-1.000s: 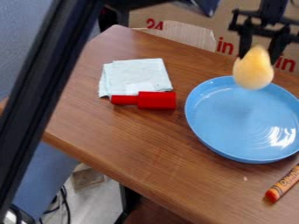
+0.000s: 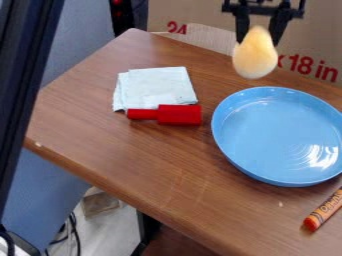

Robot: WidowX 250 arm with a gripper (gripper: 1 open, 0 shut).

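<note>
My gripper (image 2: 255, 22) is at the top right, holding a pale yellow, pear-shaped object (image 2: 255, 55) that hangs blurred in the air above the back of the table, behind the left half of the blue plate (image 2: 275, 135). The fingertips are partly hidden behind the object.
A folded white cloth (image 2: 155, 87) lies left of the plate, with a red roller-like object (image 2: 177, 114) just in front of it. An orange wrapped tube (image 2: 325, 208) is at the right front. The wooden table (image 2: 134, 170) is clear at front left. Cardboard stands behind.
My gripper and the yellow object have moved left and upward in view, away from over the plate's middle.
</note>
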